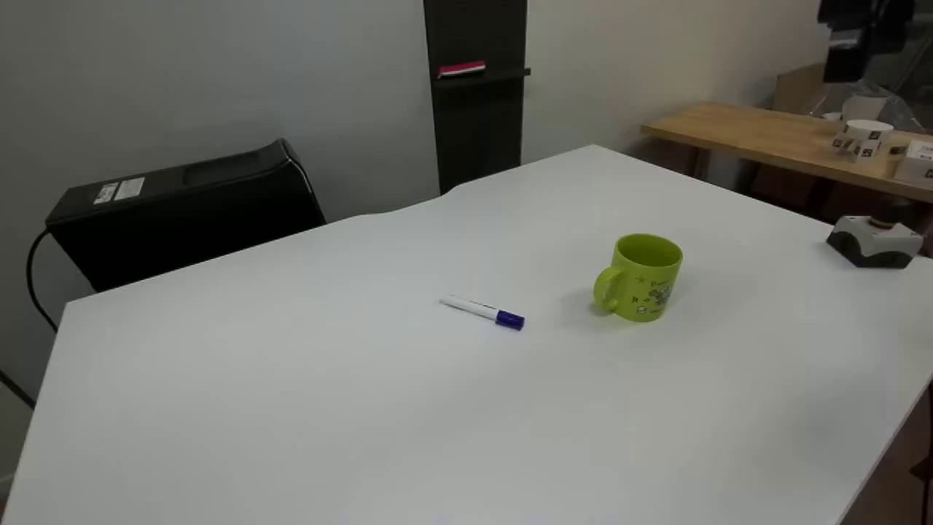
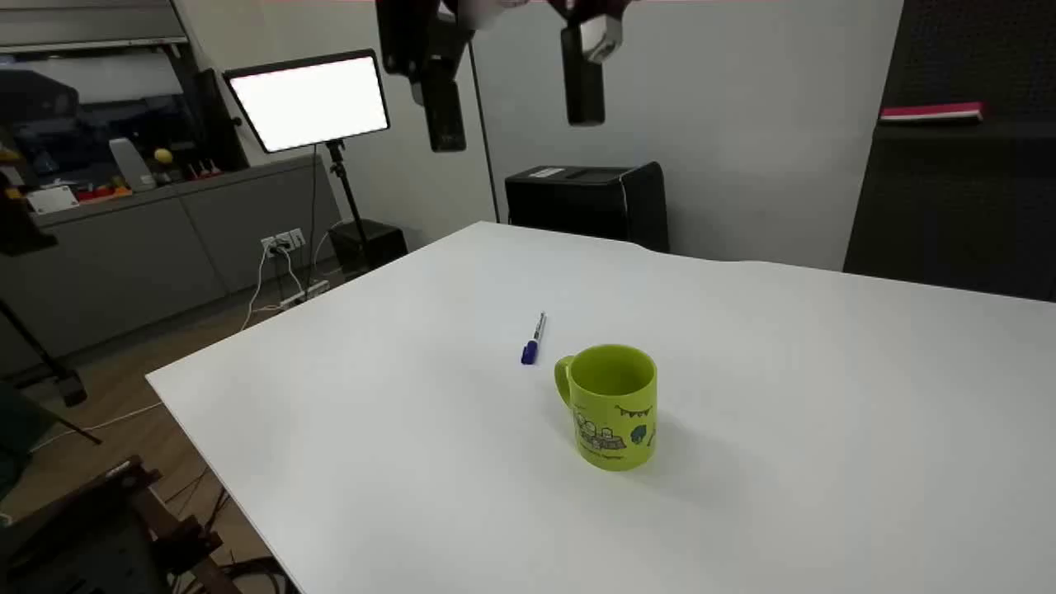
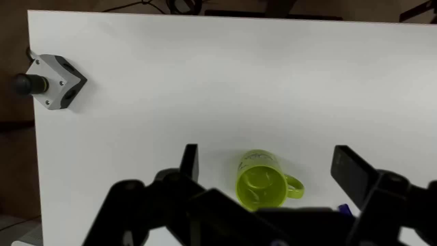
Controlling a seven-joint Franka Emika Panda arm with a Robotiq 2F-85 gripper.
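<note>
A lime-green mug with printed drawings stands upright and empty on the white table. Its handle points toward a white marker with a blue-purple cap, which lies flat a short way off. High above the table, my gripper is open, its two dark fingers wide apart and nothing between them. From the wrist, the mug appears below the gap between the fingertips of my gripper. Only the cap of the marker shows there; the rest is hidden behind the gripper.
A grey box with a black knob sits at one table edge. Most of the white table is bare. A black case stands behind the far edge, and a wooden table is beyond.
</note>
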